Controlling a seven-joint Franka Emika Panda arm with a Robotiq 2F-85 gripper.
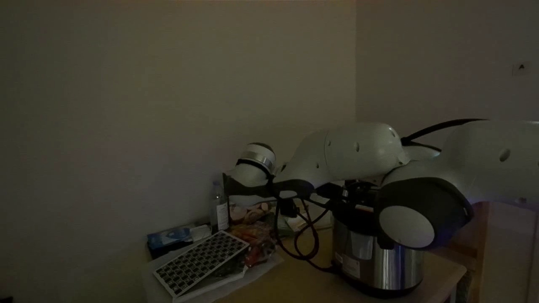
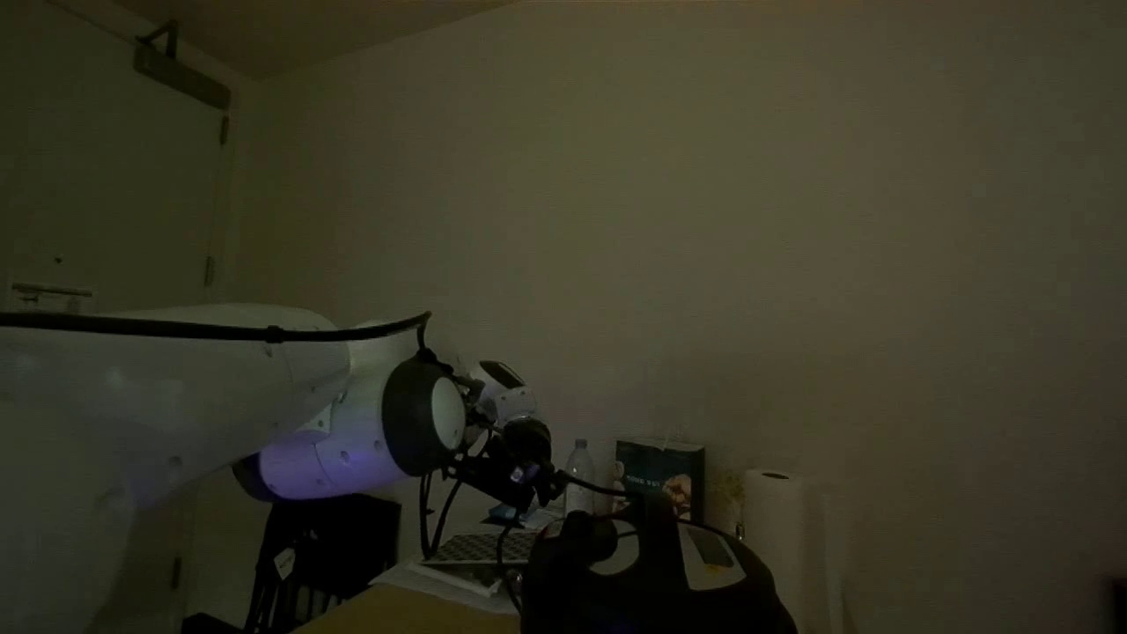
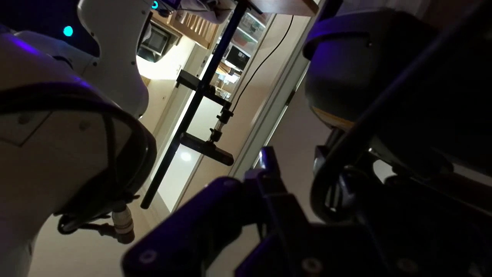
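Observation:
A pressure cooker with a steel body and black lid stands on the table in exterior view 1. My gripper reaches low toward the lid's left side, its tips partly lost against the black parts. In exterior view 2 the gripper is beside the dark cooker lid; contact cannot be judged. In the wrist view the gripper parts are dark. There, a gap shows between the fingers of my part-open gripper, with no object visible in it. A black cable crosses close to the right finger.
Left on the table lie a black-and-white grid tray, a blue packet and red plastic bags. Behind them stands a clear bottle. A paper towel roll is at the back. A looped cable hangs under the wrist.

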